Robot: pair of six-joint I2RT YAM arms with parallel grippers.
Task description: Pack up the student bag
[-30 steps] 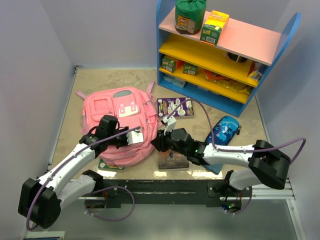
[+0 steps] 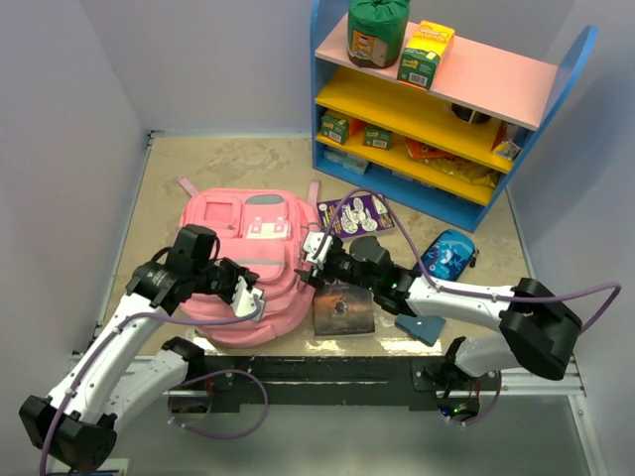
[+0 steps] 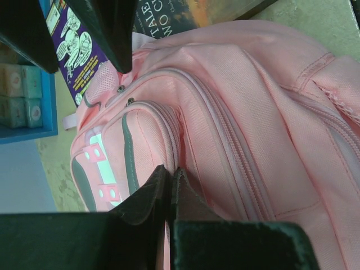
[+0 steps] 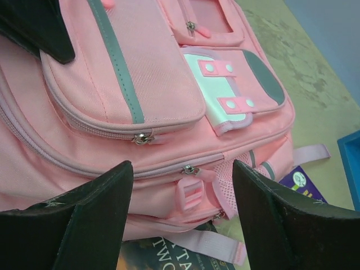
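Note:
The pink backpack (image 2: 223, 213) lies flat on the left half of the table, front pockets facing up. My left gripper is shut on the pink fabric along the edge of its front pocket (image 3: 149, 140). At the bag's right side my right gripper stands open, its fingers (image 4: 115, 183) spread apart. Between and beyond those fingers shows a metal zipper pull (image 4: 191, 169) with a pink tab; nothing is gripped there. The main zipper (image 3: 236, 157) runs along the bag's side in the left wrist view.
A dark book (image 2: 343, 312) lies just right of the bag, with a purple book (image 2: 359, 215) behind it. Further right are a blue pencil case (image 2: 446, 256) and a blue notebook (image 2: 421, 328). The shelf unit (image 2: 437, 198) stands at the back right, holding boxes and packets.
The backpack has shifted toward the front and slightly right, covering the green item at its front-left edge. My left gripper moved forward with it; the right gripper shifted slightly and stays by the bag's side.

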